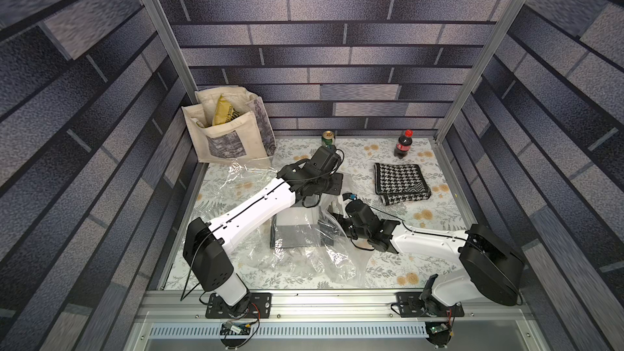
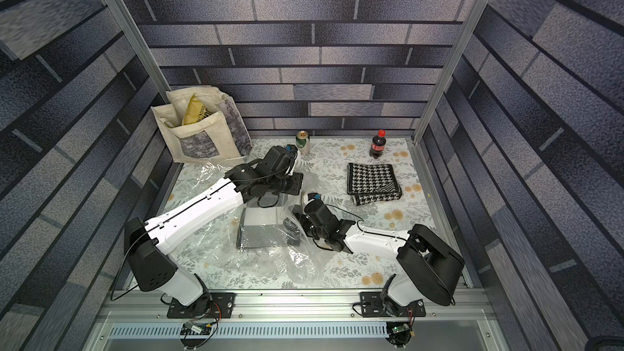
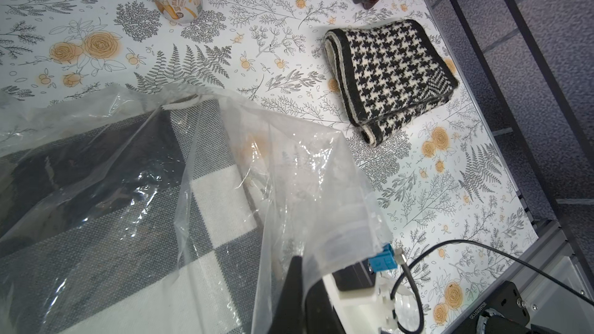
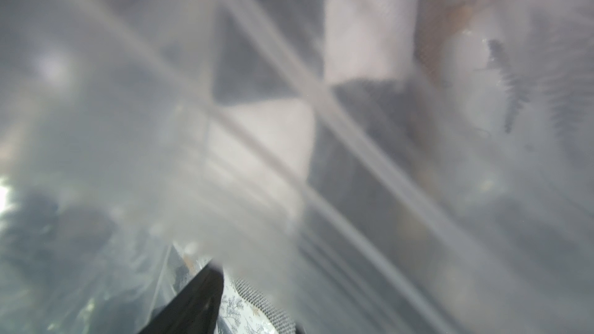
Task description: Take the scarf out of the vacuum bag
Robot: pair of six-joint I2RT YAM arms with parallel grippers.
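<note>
A clear plastic vacuum bag lies across the table's middle with a grey-and-white checked scarf inside, seen through the film. My left gripper is over the bag's far part, shut; its fingertips are hidden in the top views, and in the left wrist view film rises over dark fingers at the bottom. My right gripper is low at the bag's right side, in or under the loose film, open; the film blurs most of the right wrist view, with a dark finger at the bottom.
A tote bag stands back left, a can back middle, a cola bottle back right. A folded houndstooth cloth lies on the right. The table is clear around the cloth.
</note>
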